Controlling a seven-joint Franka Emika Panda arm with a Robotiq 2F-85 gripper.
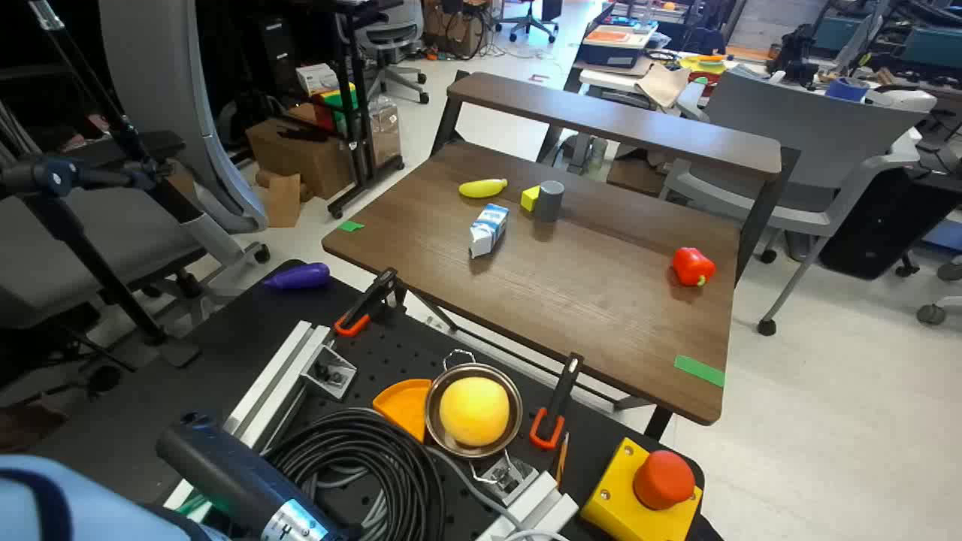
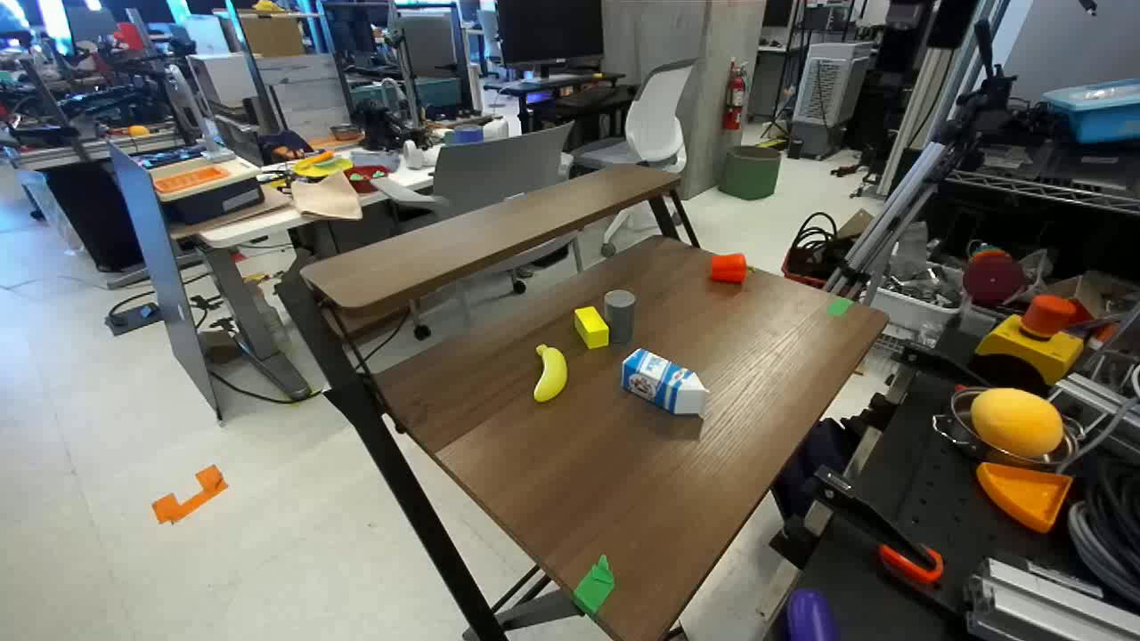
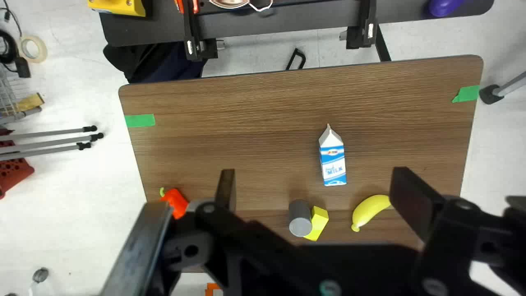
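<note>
My gripper hangs high above the brown table, its fingers wide open and empty. Below, a blue and white milk carton lies on its side. A grey cylinder stands close beside a yellow block; whether they touch is hard to tell. The yellow banana lies near my right finger, partly hidden by it in the wrist view. At the other end of the table is a red pepper, partly covered by my left finger there but plain in exterior view 1.
A raised shelf runs along one long side of the table. Opposite stands a black bench with a yellow ball in a metal pot, an orange wedge, a purple eggplant and clamps. Much of the tabletop is bare.
</note>
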